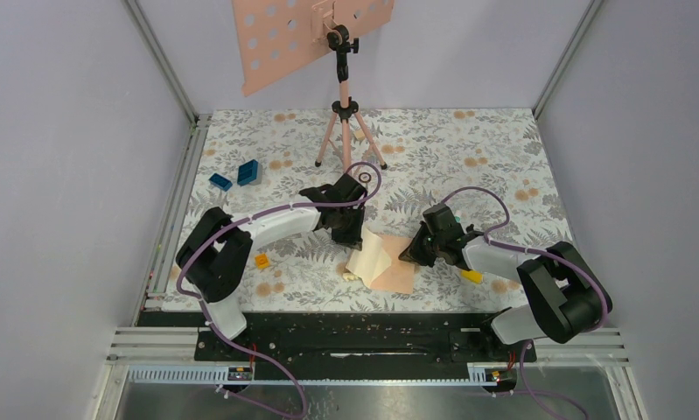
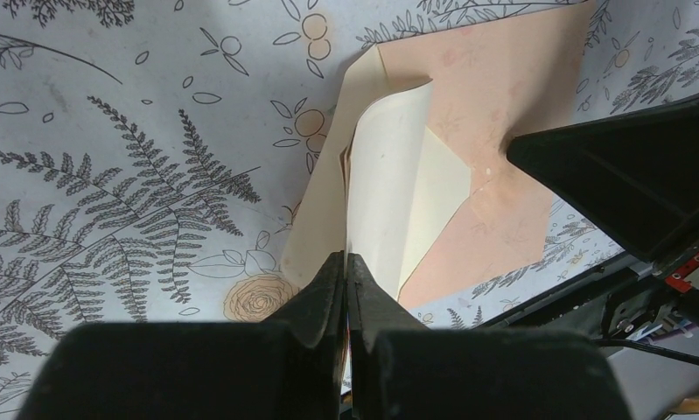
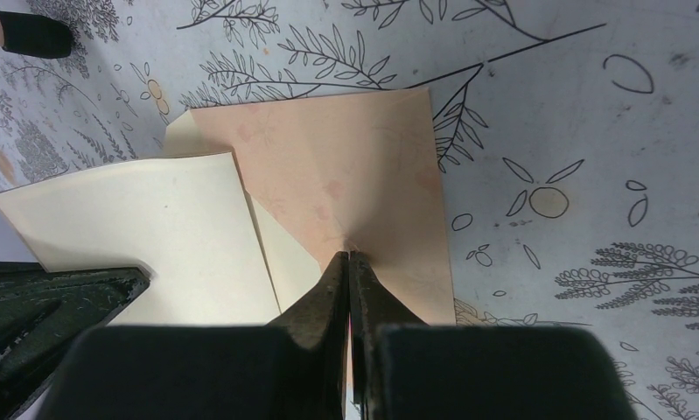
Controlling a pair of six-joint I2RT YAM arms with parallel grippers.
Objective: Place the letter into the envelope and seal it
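The pink envelope [image 1: 394,276] lies near the table's front, with a cream folded paper [image 1: 368,255] over its left part; in the left wrist view the cream sheet [image 2: 385,175] curls up along the envelope [image 2: 503,79]. My left gripper is shut on the thin edge of that paper. My right gripper is shut, its tips on the envelope's pink surface [image 3: 363,175], with nothing visible between them. In the right wrist view the cream sheet [image 3: 153,219] stands over the envelope's left side.
A tripod [image 1: 346,140] with a pink board stands at the back. Blue containers [image 1: 248,172] sit back left, an orange block [image 1: 262,261] left and a yellow object [image 1: 471,276] under the right arm. A small pale item [image 1: 350,276] lies beside the paper.
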